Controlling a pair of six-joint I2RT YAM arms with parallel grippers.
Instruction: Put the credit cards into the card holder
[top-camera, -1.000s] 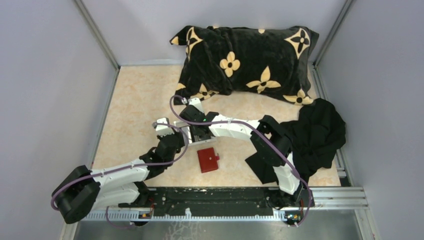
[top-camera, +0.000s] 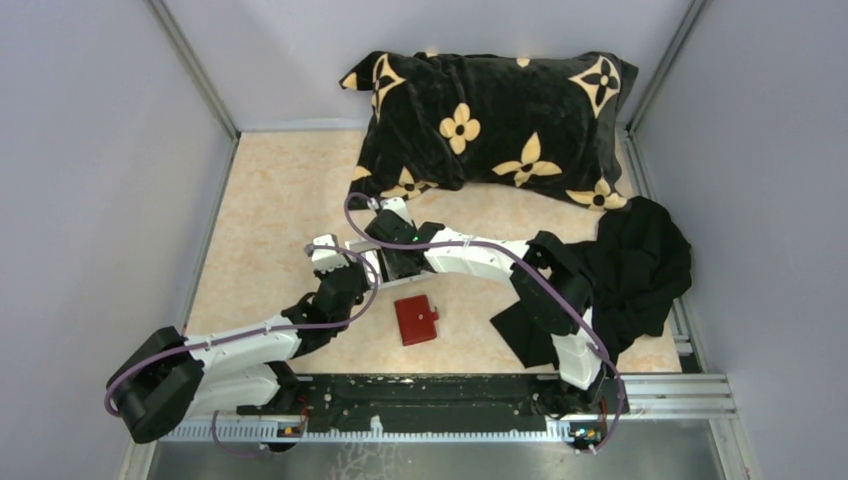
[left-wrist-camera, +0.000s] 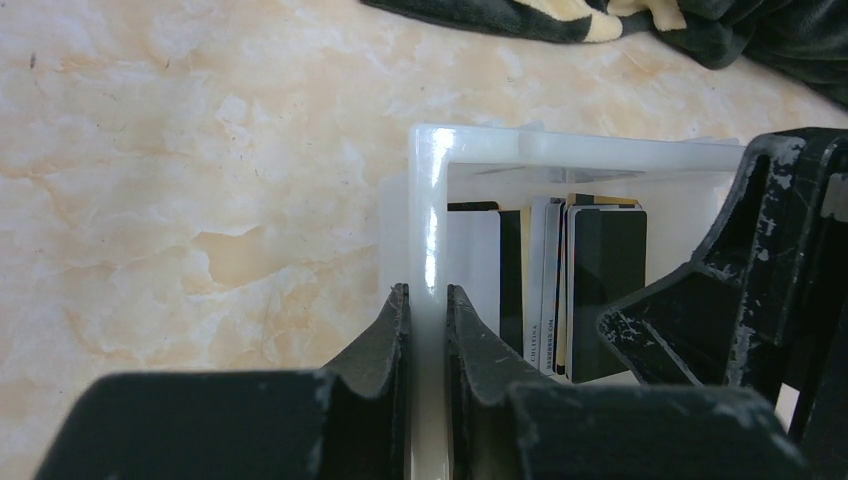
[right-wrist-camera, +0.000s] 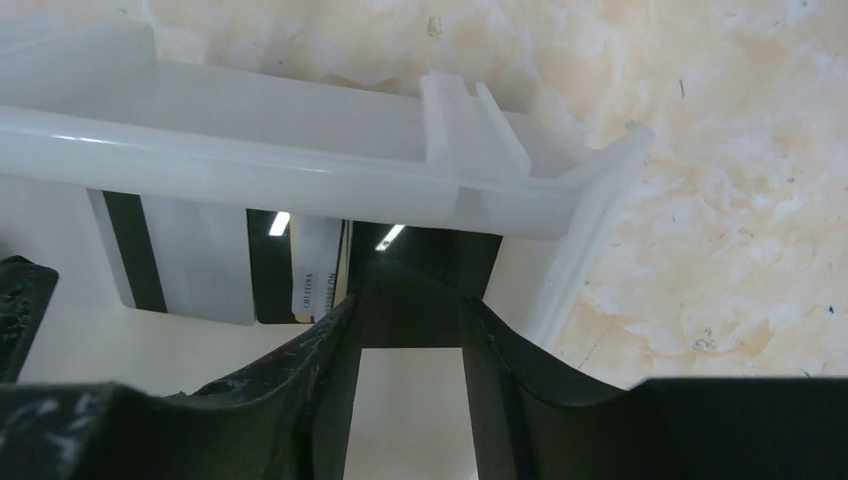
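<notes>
The red card holder (top-camera: 416, 319) lies on the table in front of the white bin (top-camera: 402, 284). Inside that bin, the left wrist view shows a black card (left-wrist-camera: 610, 260), a pale card (left-wrist-camera: 474, 260) and thin card edges between them. My left gripper is shut on the bin's side wall, its rim running between the fingers. Over the inside of the bin, my right gripper is partly open, with a clear gap between its fingertips. The black card (right-wrist-camera: 420, 270) appears behind that gap; the fingers do not visibly clamp it.
A dark patterned pillow (top-camera: 500, 115) lies at the back, close behind the bin. Black cloth (top-camera: 640, 270) covers the right side of the table. Bare tabletop (top-camera: 270, 220) shows at the left. Both grippers are close together at the bin.
My right arm has shifted slightly to the right over the bin. The left arm has barely moved, and the red card holder is where it was.
</notes>
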